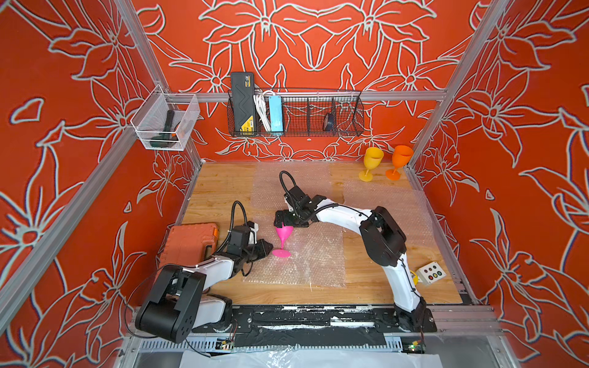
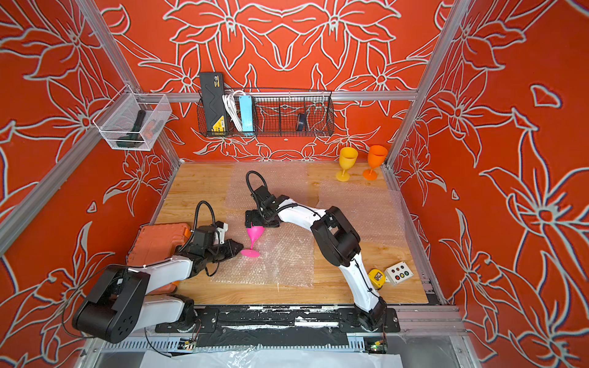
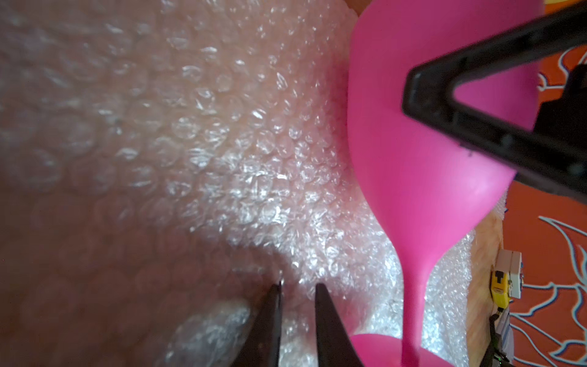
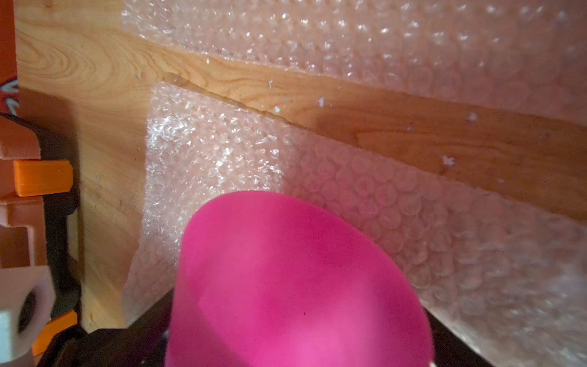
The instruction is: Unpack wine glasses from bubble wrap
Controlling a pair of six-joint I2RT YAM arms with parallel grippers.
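Observation:
A pink wine glass (image 1: 283, 234) lies on a sheet of bubble wrap (image 1: 319, 263) in the table's middle. My right gripper (image 1: 283, 219) is over the glass's bowl; in the right wrist view the bowl (image 4: 299, 281) sits between its open fingers. My left gripper (image 1: 267, 248) is low on the wrap beside the glass's stem and base; in the left wrist view its fingertips (image 3: 324, 305) are close together, though what is between them is unclear. A yellow glass (image 1: 373, 159) and an orange glass (image 1: 402, 158) stand at the back right.
An orange case (image 1: 184, 245) lies at the left, a white button box (image 2: 400, 273) and tape measure (image 2: 376, 277) at the front right. More bubble wrap (image 1: 392, 202) covers the back middle and right. Wire basket and clear bin hang above.

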